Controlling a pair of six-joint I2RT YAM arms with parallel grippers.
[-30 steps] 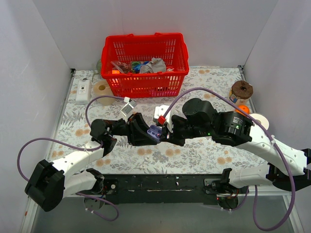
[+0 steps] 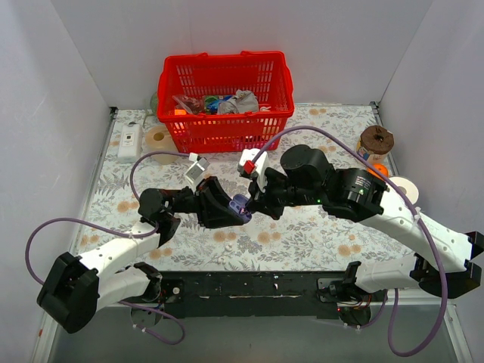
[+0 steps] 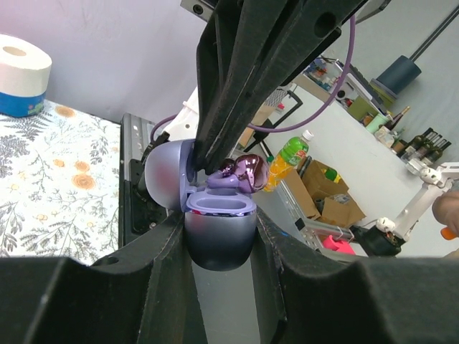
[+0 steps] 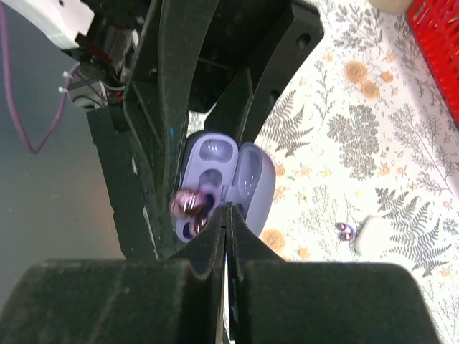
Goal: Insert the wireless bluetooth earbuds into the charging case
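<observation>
The lilac charging case [image 4: 210, 161] is held open by my left gripper, shut on its body. Its slots show in the right wrist view. A shiny pink-purple earbud [image 4: 188, 203] is at the lower end of the slots, sticking out; whether it is seated cannot be told. My right gripper is shut beside that earbud, its tips at the case and nothing visible between them. In the left wrist view the earbud [image 3: 251, 172] juts above the case rim, next to the right fingers [image 3: 215, 136]. Another small earbud [image 4: 346, 231] appears to lie on the table.
A pale oval object [image 4: 373, 236] lies close to the earbud on the table. Behind the arms stands a red basket [image 2: 227, 136] with assorted items. A tin [image 2: 374, 144] and an orange [image 2: 380, 170] are at the right. The front cloth area is mostly free.
The right gripper has shifted slightly about the case, and its arm and cable have moved a little. The left arm and the case look nearly still.
</observation>
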